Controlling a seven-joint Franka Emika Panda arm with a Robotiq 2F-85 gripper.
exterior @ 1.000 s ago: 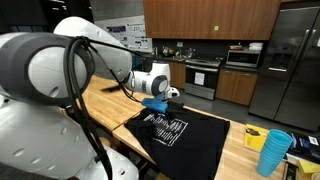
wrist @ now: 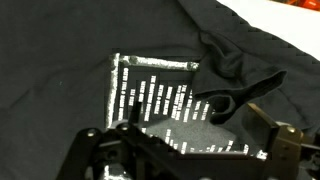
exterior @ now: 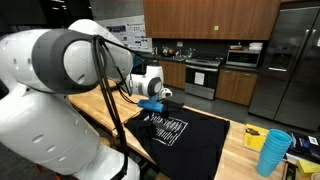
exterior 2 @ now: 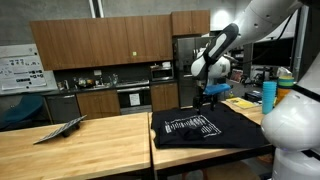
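A black cloth [exterior: 195,148] lies spread over the table. On it is a printed panel [wrist: 165,95] of pale stripes with a white border. A loose fold of the cloth [wrist: 225,70] is bunched over the panel's upper right corner in the wrist view. My gripper is open above the panel, its two fingers set wide apart, with nothing held between them. The lower part of the panel is partly hidden by the gripper. In the second exterior view the cloth [exterior 2: 178,128] shows under the arm.
A blue cup [exterior: 272,152] stands at the table's right side, close to a yellow item [exterior: 255,136] and other small objects. Bare wooden table [exterior 2: 75,150] lies clear beyond the cloth. Kitchen counters and a fridge [exterior: 288,70] are in the background.
The arm's upper links have shifted, and the hand has moved a little to the left in the first exterior view. The cloth looks much the same.
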